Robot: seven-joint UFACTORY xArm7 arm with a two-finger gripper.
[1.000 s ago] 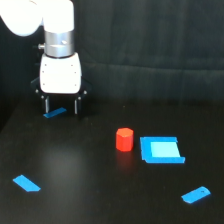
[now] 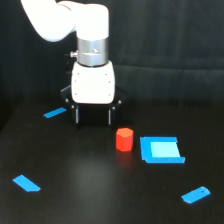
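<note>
My white gripper hangs above the dark table, left of a red block. Its two dark fingers point down and stand wide apart, so it is open. Only dark background shows between them. The red block looks like a small hexagonal prism and rests clear of the fingers. Just right of the block lies a pale square outlined in blue tape.
Blue tape strips mark the table: one at the back left, one at the front left and one at the front right. Free dark surface spreads across the front. A dark curtain hangs behind.
The arm has swung right, and the gripper sits slightly lower in the view, closer to the red block. Its fingers remain apart. The block and the taped square are where they were.
</note>
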